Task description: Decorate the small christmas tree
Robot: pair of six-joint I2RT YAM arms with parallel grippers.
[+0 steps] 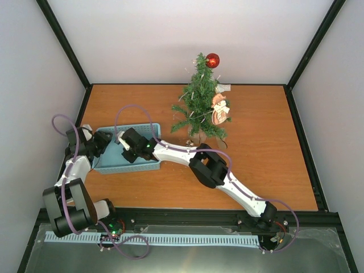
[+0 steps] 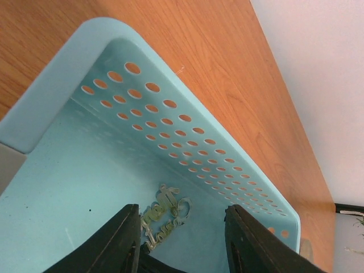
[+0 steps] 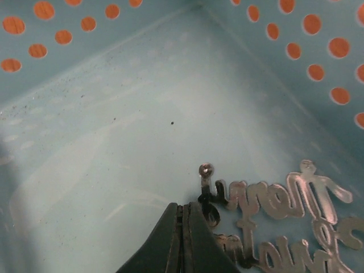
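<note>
The Merry Christmas ornament (image 3: 278, 202) lies flat on the floor of the blue basket (image 1: 128, 169), seen from behind in the right wrist view. My right gripper is shut with nothing between its fingertips; the ornament lies outside them, to their right in the image. In the left wrist view the ornament (image 2: 165, 213) shows between and beyond the spread fingers of my left gripper, which is open and empty over the basket. The small Christmas tree (image 1: 199, 102) stands at the back, carrying a red ball (image 1: 212, 60) and a figure ornament (image 1: 219, 108).
Perforated basket walls (image 2: 187, 136) rise close around both grippers, and the arms face each other over the basket. Small gold pieces (image 1: 190, 143) lie by the tree's base. The right side of the table (image 1: 273, 153) is bare.
</note>
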